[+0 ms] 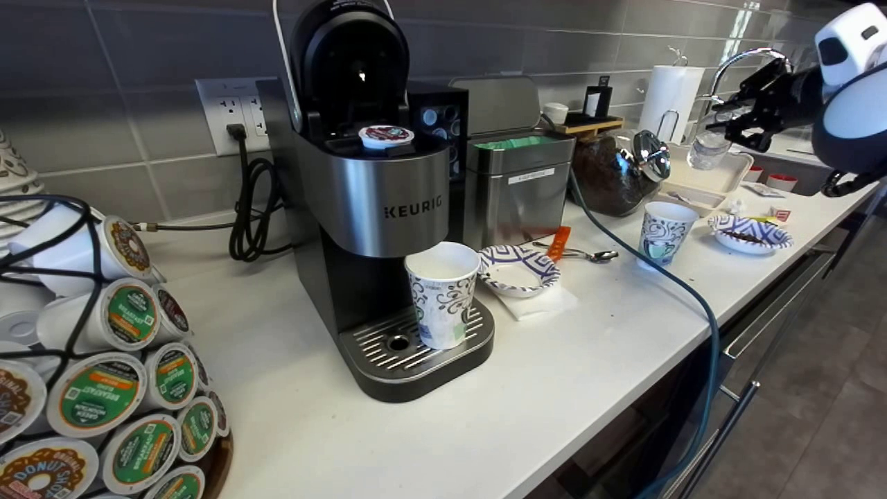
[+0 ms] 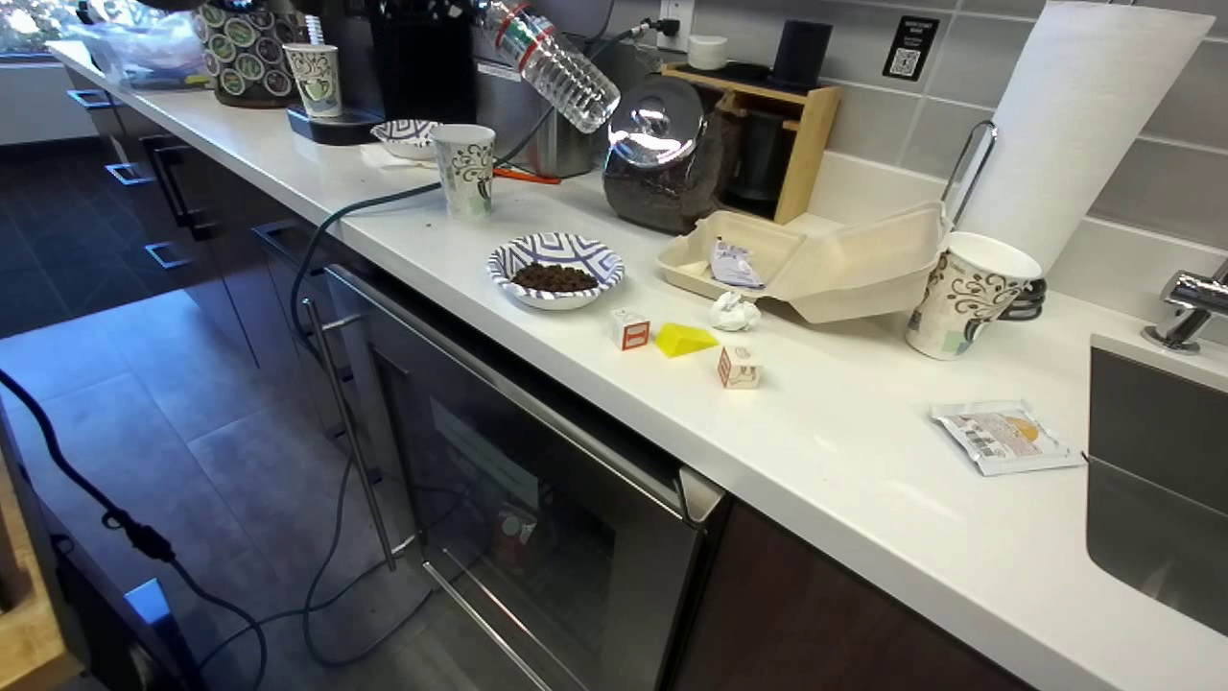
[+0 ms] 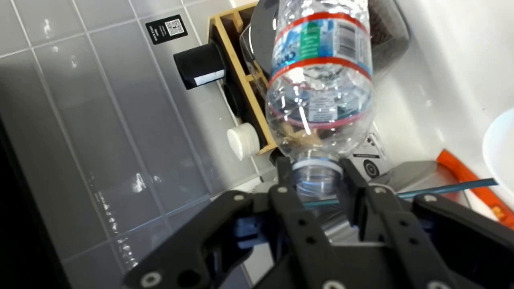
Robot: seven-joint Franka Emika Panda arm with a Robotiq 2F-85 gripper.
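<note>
In the wrist view my gripper is shut on the neck of a clear plastic bottle [image 3: 321, 91] with a red-edged label. Its two dark fingers [image 3: 286, 174] press the neck from either side. From the second exterior view the bottle [image 2: 572, 83] hangs tilted above the counter, base down to the right, with the gripper mostly beyond the top edge. The first exterior view has the gripper [image 1: 732, 123] at the far right, the bottle's base [image 1: 708, 153] below it. No liquid is evident inside.
An open-lidded metal bin [image 1: 522, 199] with a green liner stands beside the coffee maker [image 1: 378, 195]. A glass jar [image 1: 600, 176] is near the wall. Paper cup [image 2: 465, 173], patterned bowl [image 2: 557, 301] and takeout box [image 2: 858, 276] occupy the counter. A blue cable [image 1: 665, 270] crosses it.
</note>
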